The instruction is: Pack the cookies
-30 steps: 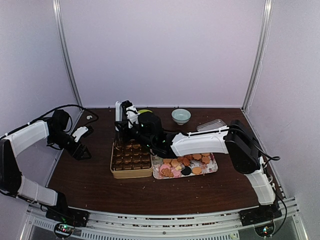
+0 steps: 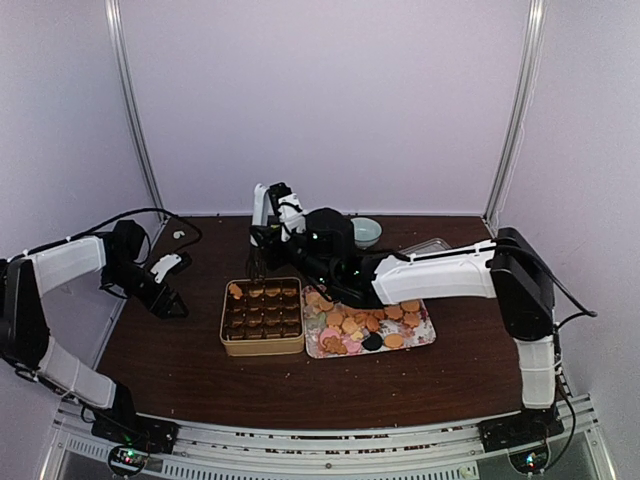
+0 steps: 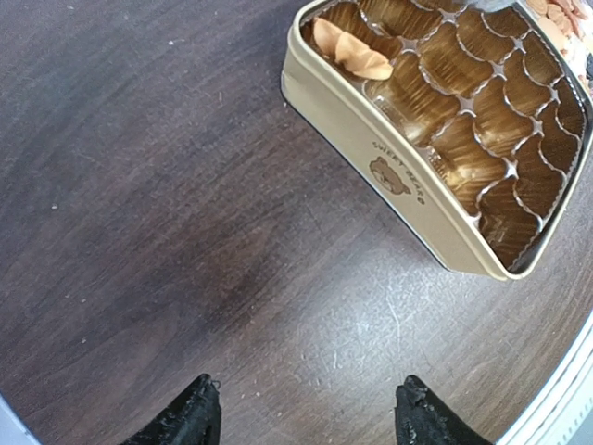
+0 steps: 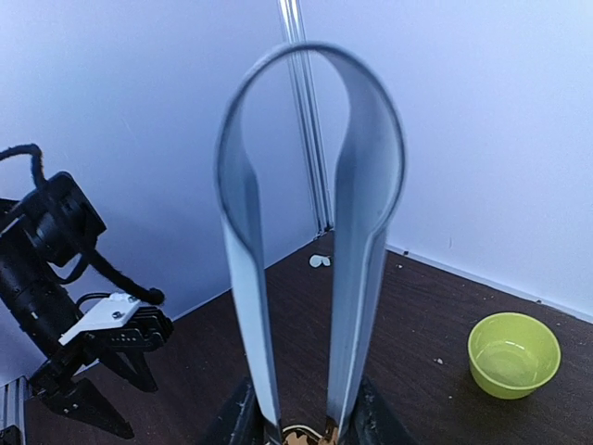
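Note:
A cookie tin (image 2: 262, 347), seen as "Sweet Bear" in the left wrist view (image 3: 389, 204), has a gold divided insert with a few cookies at its back-left corner (image 3: 352, 51). My right gripper (image 2: 264, 236) is above the tin, holding metal tongs (image 4: 259, 315) upright, their lower ends hanging over the insert. Cookies lie on a patterned tray (image 2: 420, 336) to the right. My left gripper stands open and empty over bare table at the left of the tin.
A pale bowl (image 2: 366, 229) and a clear container (image 2: 430, 244) are at the back right. A green bowl (image 4: 513, 357) shows in the right wrist view. The table's front and left are mostly clear.
The right arm and tongs have moved up and to the right, uncovering more of the tin's back-left. The left arm has shifted slightly.

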